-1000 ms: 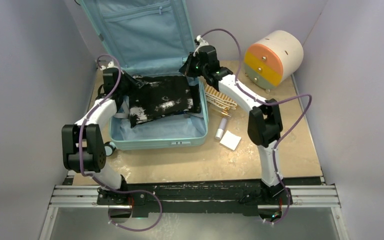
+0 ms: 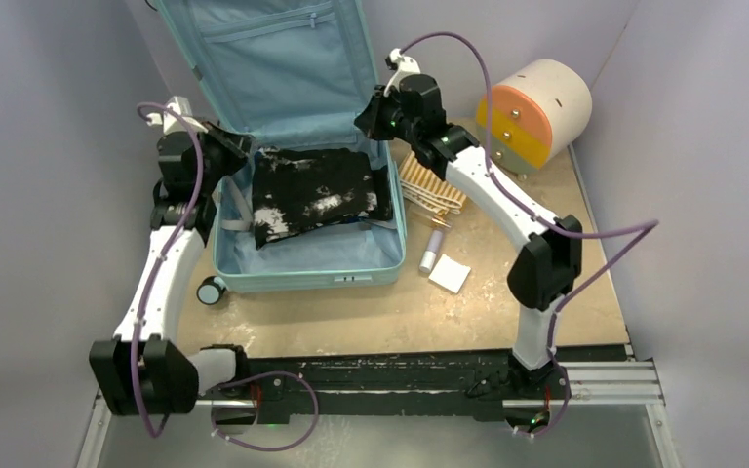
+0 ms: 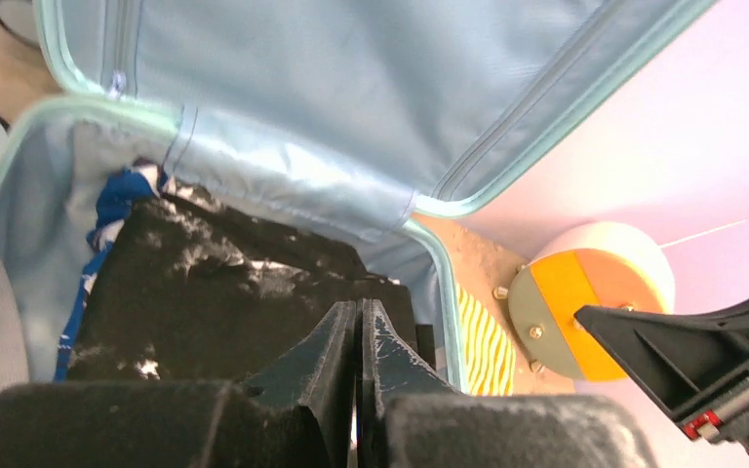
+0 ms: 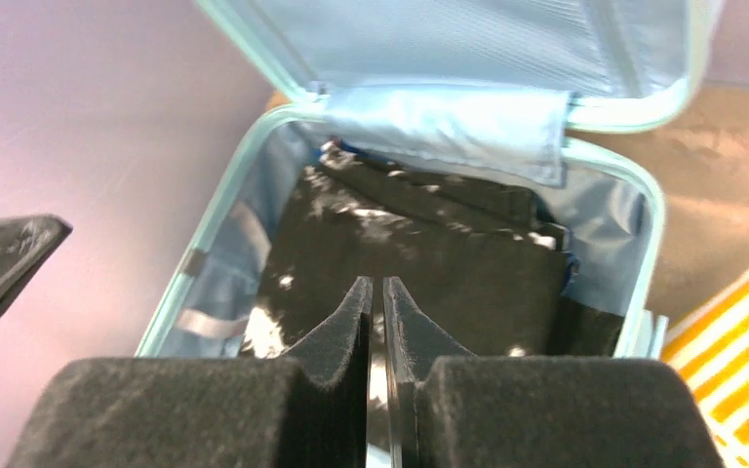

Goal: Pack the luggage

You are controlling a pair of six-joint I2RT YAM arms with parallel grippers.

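Note:
A light blue suitcase stands open, lid raised at the back. Folded black tie-dye clothing lies inside, with a bit of blue and white fabric under it. My left gripper is raised over the case's left side, shut with nothing seen between its fingers. My right gripper hangs above the back right corner, also shut and empty. In the left wrist view the clothing fills the case below the fingers.
Right of the case lie yellow striped cloth, a tube and a white square. A drawer cylinder stands at the back right. A round suitcase wheel sits front left. The front right table is clear.
Both grippers have risen since about a second ago. The clothing looks unchanged.

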